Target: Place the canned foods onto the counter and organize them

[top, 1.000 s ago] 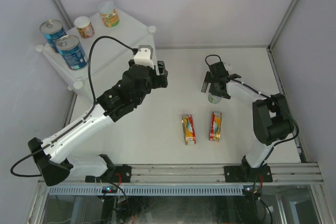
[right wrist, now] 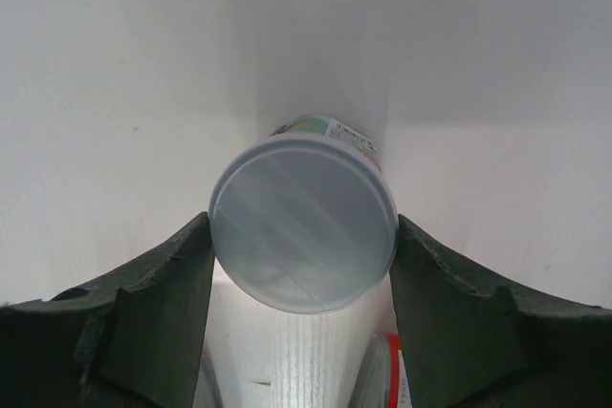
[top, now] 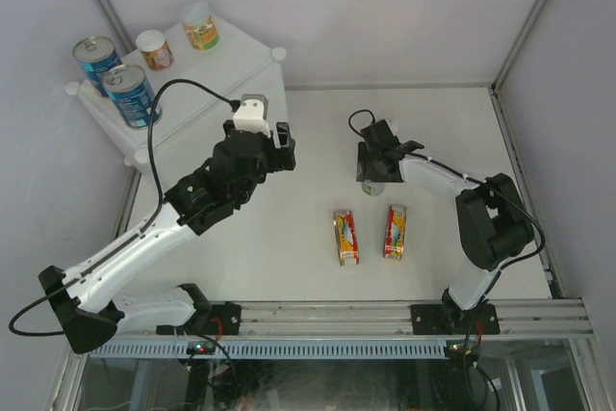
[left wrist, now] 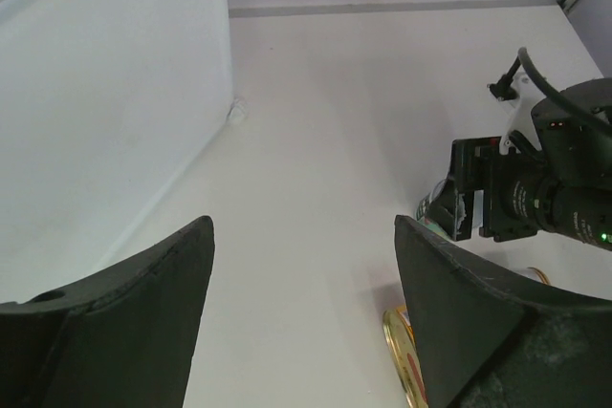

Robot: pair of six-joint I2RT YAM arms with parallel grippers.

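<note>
My right gripper [top: 371, 166] is shut on a can [right wrist: 301, 222], whose silver end fills the gap between the fingers in the right wrist view; in the top view it is mostly hidden under the gripper. Two red-and-yellow cans lie on their sides below it, the left one [top: 346, 237] and the right one [top: 395, 232]. My left gripper hangs open and empty above the counter [left wrist: 296, 121], beside the white shelf [left wrist: 96, 102].
On the shelf top stand two blue cans [top: 135, 96], a small jar [top: 154, 49] and a yellow-labelled can [top: 200, 28]. Bare counter lies between the shelf and the right arm.
My right gripper has moved left and slightly down in the top view, with the can. The left gripper has moved slightly left.
</note>
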